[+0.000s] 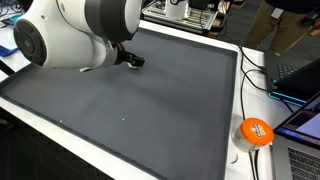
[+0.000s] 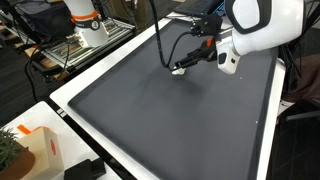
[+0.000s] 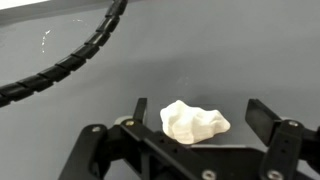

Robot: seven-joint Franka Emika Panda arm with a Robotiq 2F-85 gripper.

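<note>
A small white lumpy piece (image 3: 193, 122) lies in the wrist view between the two black fingers of my gripper. The fingers stand apart, with a gap at either side of the piece. In exterior view 2 the white piece (image 2: 179, 71) shows at the tip of the gripper (image 2: 184, 66), low over the grey table. Most of the piece is hidden in exterior view 1, where the gripper (image 1: 134, 62) is at the far left part of the table.
The grey table (image 1: 150, 115) is clear in its middle and front. An orange-lidded container (image 1: 252, 134) stands outside its right edge, near a laptop. A black spiral-wrapped cable (image 3: 75, 63) crosses the wrist view's upper left.
</note>
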